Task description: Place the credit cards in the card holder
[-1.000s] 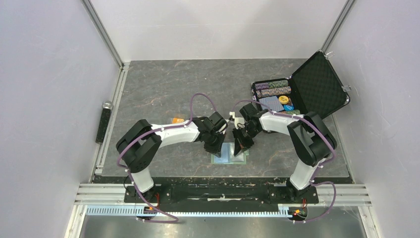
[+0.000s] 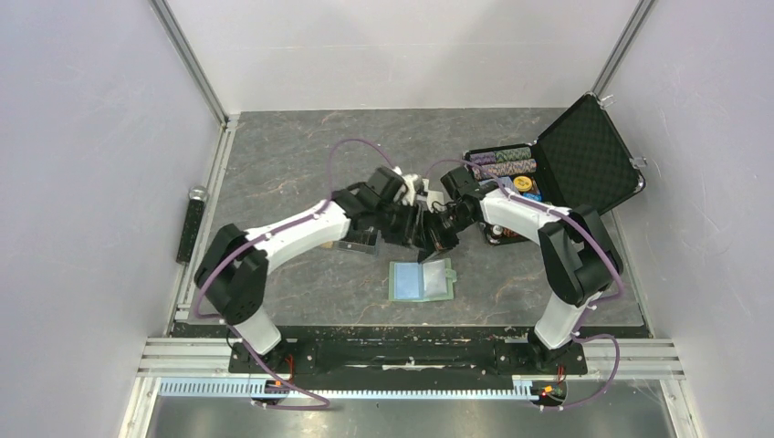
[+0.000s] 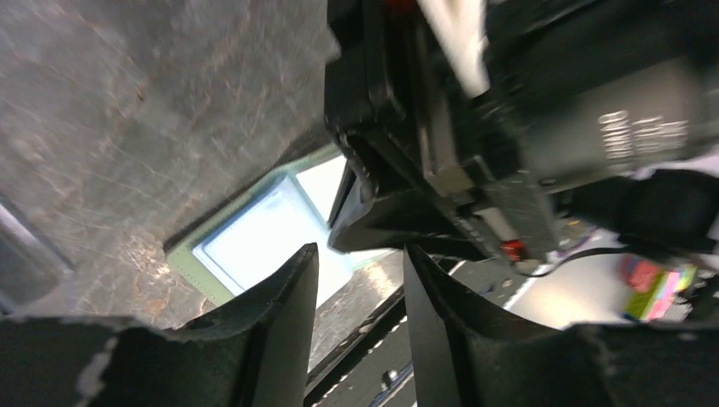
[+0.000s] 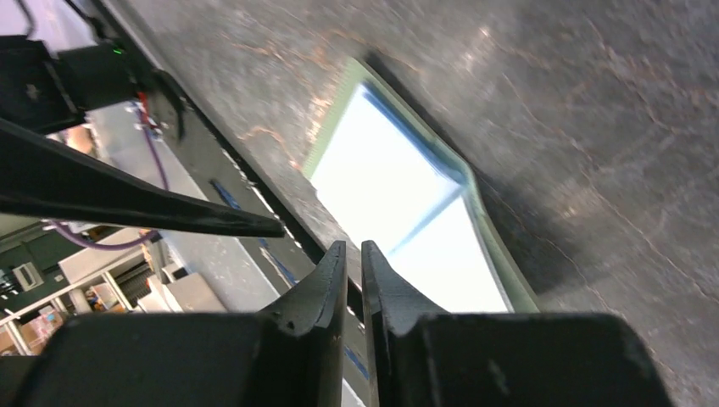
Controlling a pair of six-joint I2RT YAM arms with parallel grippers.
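Note:
The card holder (image 2: 422, 279), a pale green-edged sleeve with blue and white pockets, lies at the table's front middle, also seen as a pocketed sleeve (image 4: 398, 170) in the right wrist view. Whether the pockets contain cards I cannot tell. Above and behind it are my left gripper, its fingers apart with nothing visible between, and my right gripper, its fingertips slightly apart with nothing visible between. The two grippers are close together, and the right one fills much of the left wrist view.
An open black case (image 2: 589, 151) with chips stands at the back right. A dark transparent tray (image 2: 356, 245) lies left of the holder, partly under the left arm. The back left and front sides of the table are clear.
Both grippers have moved back from over the holder, uncovering more of it. The left arm has risen and moved markedly, the right arm less.

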